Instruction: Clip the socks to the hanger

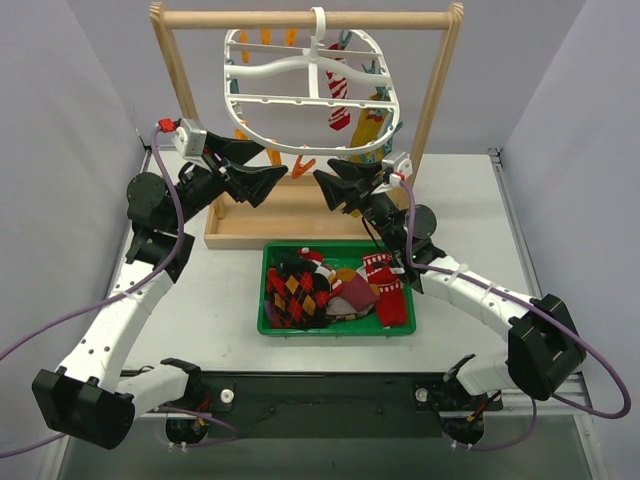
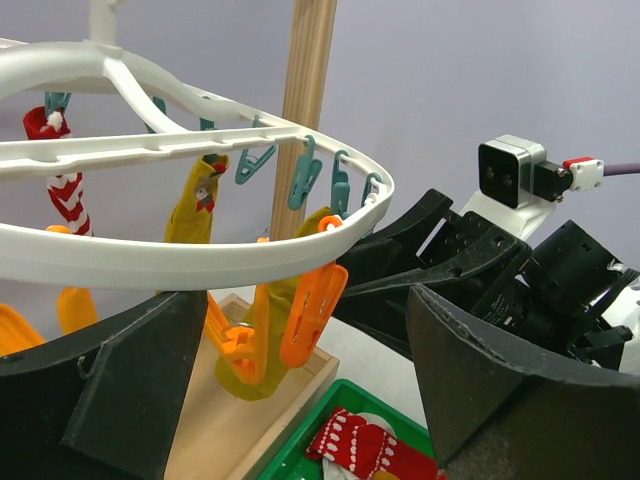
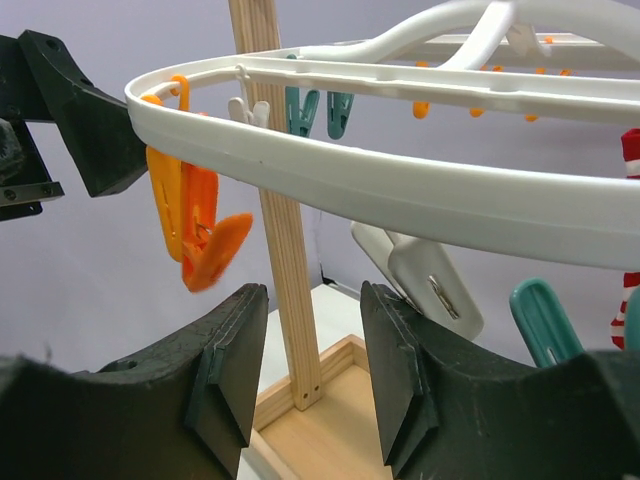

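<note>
A white clip hanger hangs from the wooden frame, with orange and teal clips. A striped sock and a yellow sock hang clipped on it; more yellow fabric shows behind the front orange clips. My left gripper stands open at the hanger's front left, nothing between its fingers. My right gripper is open just below the front rim, right of the middle orange clip, its fingers empty in the right wrist view.
A green bin of mixed socks sits below the hanger on the white table. The wooden base of the frame lies behind it, and its posts stand at either side.
</note>
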